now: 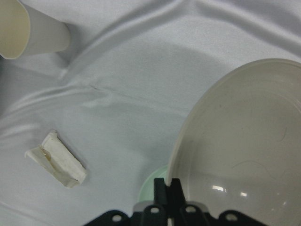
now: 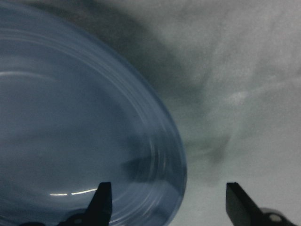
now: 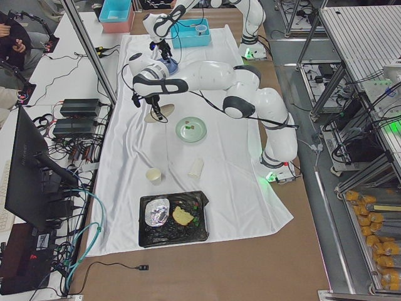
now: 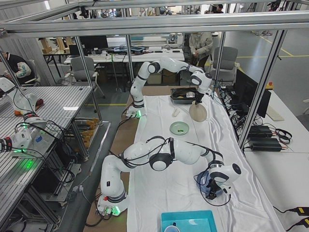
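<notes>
My left gripper is shut on the rim of a beige plate (image 1: pixel 240 136), lifted above the white cloth. A green plate (image 3: pixel 191 129) lies mid-table with small bits on it. My right gripper is open at the edge of a blue plate (image 2: pixel 80 117) at the far end, the rim lying between its fingers. A pale cup (image 3: pixel 154 174) and a folded white wrapper (image 1: pixel 59 160) lie on the cloth.
A black tray (image 3: pixel 173 232) with foil and a yellow piece is at one end; a blue bin (image 4: pixel 188 217) with a mug is at the other. The cloth between is mostly clear.
</notes>
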